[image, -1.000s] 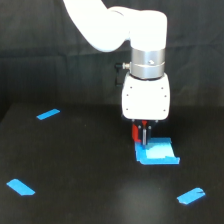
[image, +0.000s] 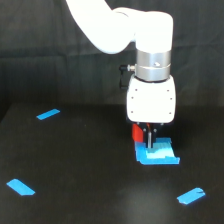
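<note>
My gripper (image: 149,141) points straight down, its dark fingers low over the far edge of a pale blue square (image: 160,157) on the table. A small red object (image: 137,132) shows beside the fingers, on their left, and is partly hidden by the gripper. Whether any of it lies between the fingers does not show, and how far the gripper's fingers stand apart is too small to make out.
Blue tape strips lie flat on the dark table, at the back left (image: 48,114), the front left (image: 20,187) and the front right (image: 191,196). Much of the table on the left is bare. A black curtain (image: 50,60) hangs behind.
The arm and gripper have shifted slightly right and a little lower. More of the red object now shows to the left of the fingers. The blue square has not moved.
</note>
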